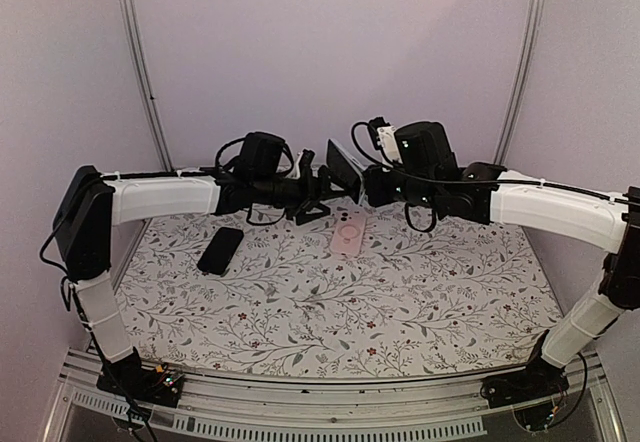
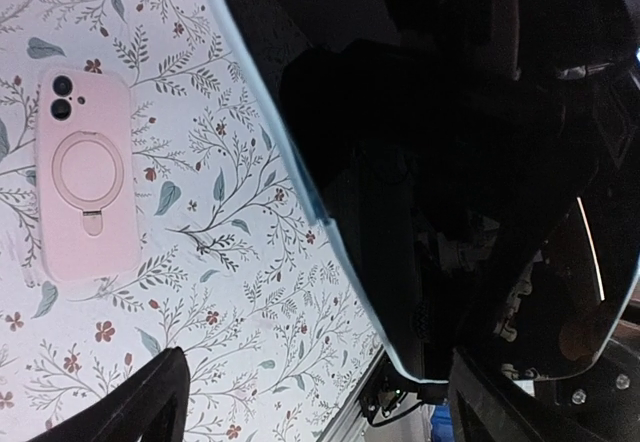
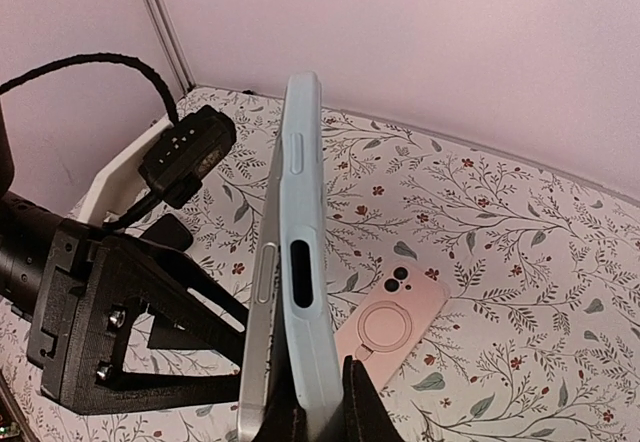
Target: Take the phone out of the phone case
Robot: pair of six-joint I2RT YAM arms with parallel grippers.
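Observation:
Raised above the table, a phone with a black screen (image 1: pixel 344 168) stands tilted in a light blue case (image 3: pixel 306 192). My right gripper is shut on the lower part of the case. Along the near side, the phone's silvery edge (image 3: pixel 265 277) with its button shows outside the case wall, so that side looks out of the case; the far side is hard to tell. My left gripper stands open on the screen side, its fingers (image 2: pixel 150 397) apart, with nothing held between them.
A pink phone case (image 1: pixel 348 234) with a ring lies on the patterned table below the grippers. Farther left rests a black phone-shaped object (image 1: pixel 220 250). The front and right of the table (image 1: pixel 450 302) are clear.

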